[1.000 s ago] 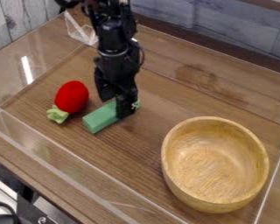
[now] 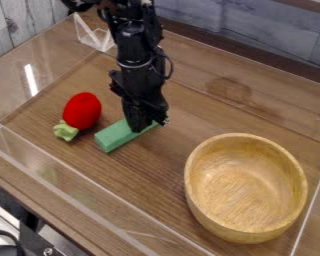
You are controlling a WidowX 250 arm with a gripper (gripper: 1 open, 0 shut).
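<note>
The black robot gripper [image 2: 136,112] hangs in the upper middle, just above the back end of a green rectangular block [image 2: 119,136] lying on the wooden table. It is shut, with nothing visible held clear of the table; whether its tips touch the block is hard to tell. To the left of the block lies a red rounded object [image 2: 81,107] with a small pale green piece [image 2: 69,131] at its front.
A large yellow bowl [image 2: 243,185] sits at the front right. The wooden table [image 2: 230,70] is clear at the back right and at the far left. A pale grey plank wall lies beyond the table's left and upper right edges.
The gripper is now higher over the green block than about a second ago, uncovering more of the block. The block and the other objects look to be in about the same places.
</note>
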